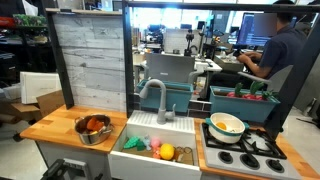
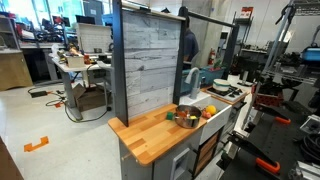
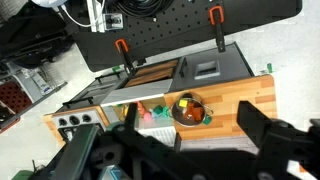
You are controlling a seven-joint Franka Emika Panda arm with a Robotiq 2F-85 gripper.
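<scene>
My gripper looks down in the wrist view, its dark fingers spread wide at the left and right, with nothing held between them. Well below, in the gap, a metal pot (image 3: 177, 112) stands on the wooden counter (image 3: 240, 98). Orange, red and yellow things lie inside it. In exterior view 1 the same pot (image 1: 83, 138) is on the left counter. To its right, the white sink (image 1: 130, 164) holds several toy foods, among them a pink one (image 1: 167, 151). A pale bowl (image 1: 226, 126) rests on the stove (image 1: 247, 158).
A grey faucet (image 1: 157, 88) rises behind the sink. Behind the counter, a teal bin (image 1: 232, 106) holds dark red and green things. A whitewashed plank wall (image 2: 152, 62) backs the pot's counter. Bare wood (image 2: 150, 136) lies beside the pot.
</scene>
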